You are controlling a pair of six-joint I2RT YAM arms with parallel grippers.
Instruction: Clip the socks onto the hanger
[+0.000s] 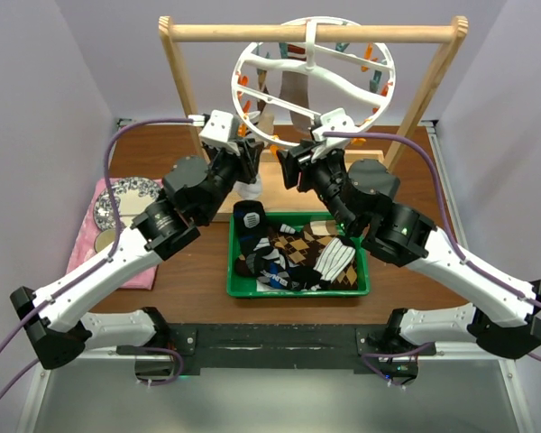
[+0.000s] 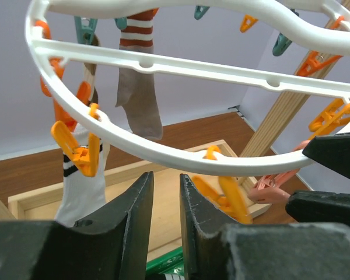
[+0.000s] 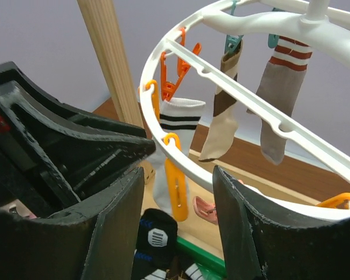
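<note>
The white round hanger (image 1: 343, 77) hangs from a wooden frame, with orange and teal clips along it. A white striped sock (image 2: 81, 192), a brown sock (image 3: 221, 134) and a grey striped sock (image 2: 137, 96) hang from it. An orange clip sits on the near rim, blurred in the left wrist view. My left gripper (image 1: 245, 153) is at the rim's left; its fingers stand a small gap apart in its own view, and what it holds is unclear. My right gripper (image 1: 298, 162) is just below the rim, fingers apart, nothing visible between them.
A green bin (image 1: 232, 271) of patterned socks stands below the hanger. A pink mat (image 1: 140, 278) with plates lies at the left. The wooden frame's posts (image 1: 424, 99) flank the hanger.
</note>
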